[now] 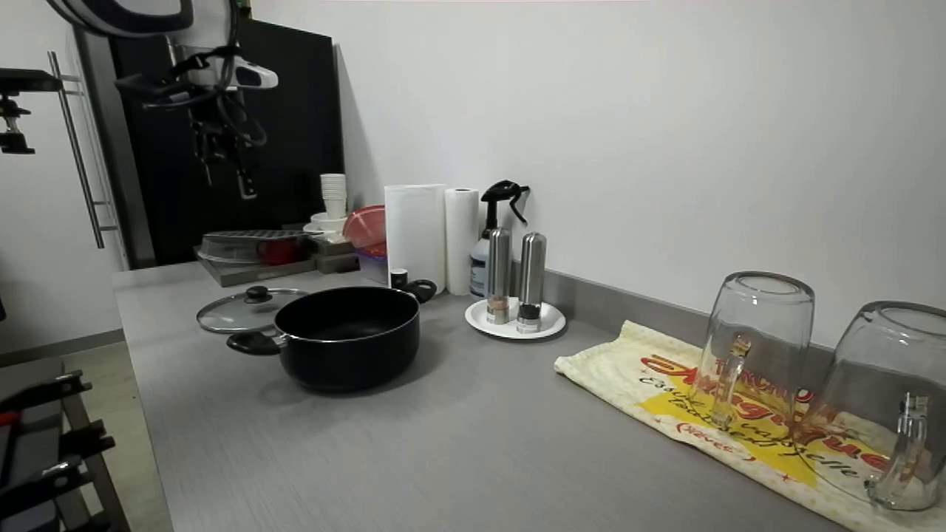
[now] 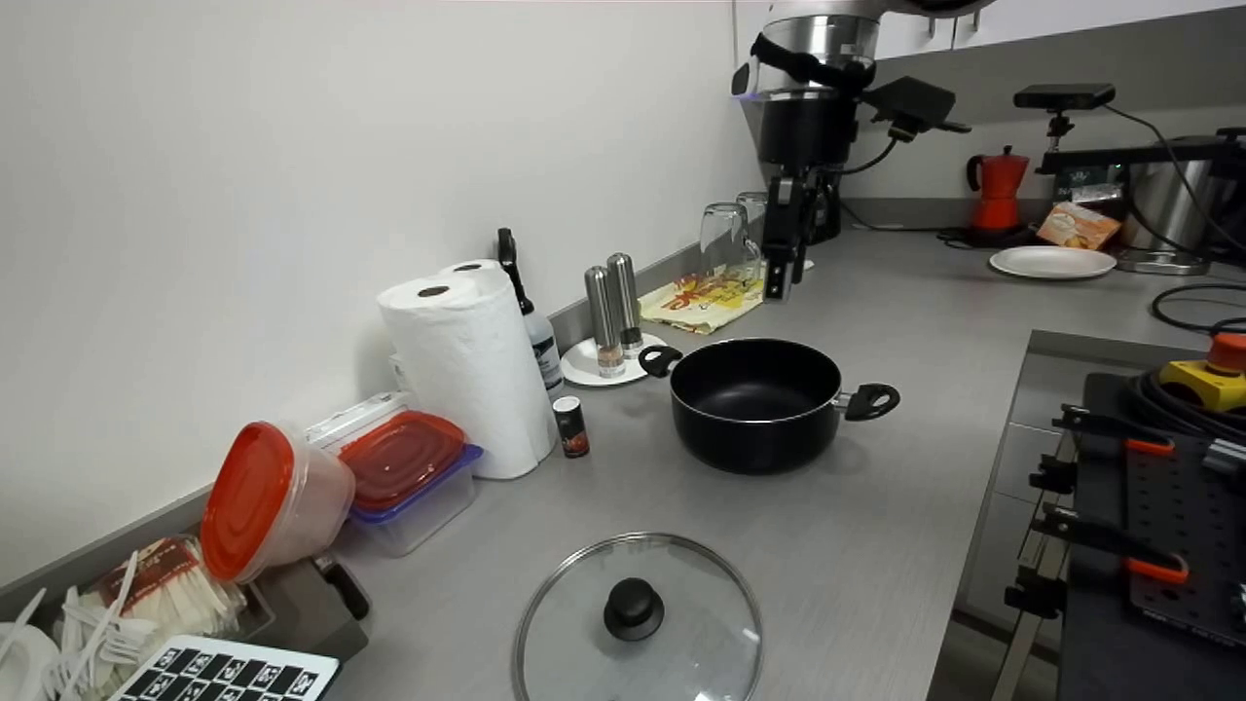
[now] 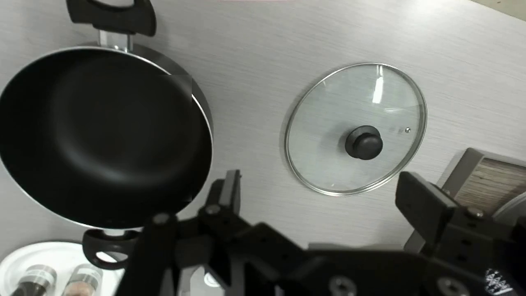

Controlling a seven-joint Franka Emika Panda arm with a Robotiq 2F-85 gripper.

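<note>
A black two-handled pot [image 1: 348, 368] stands uncovered on the grey counter, and in the wrist view its inside [image 3: 106, 133] looks empty. The glass lid [image 2: 637, 654] lies flat on the counter beside the pot, its black knob [image 3: 365, 143] facing up. High above the counter hangs my gripper [image 1: 228, 185], clear of both pot and lid. Its two fingers are spread wide in the wrist view, with only air between them. From above, the lid shows between and beyond the fingertips, with the pot to the left.
Two grinders stand on a white plate [image 1: 550, 324] near the wall. Paper towel rolls [image 2: 467, 362], a spray bottle [image 1: 480, 266] and plastic tubs [image 2: 280, 502] line the wall. Upturned glass mugs [image 1: 754, 355] rest on a printed cloth [image 1: 612, 363]. The counter's front middle is bare.
</note>
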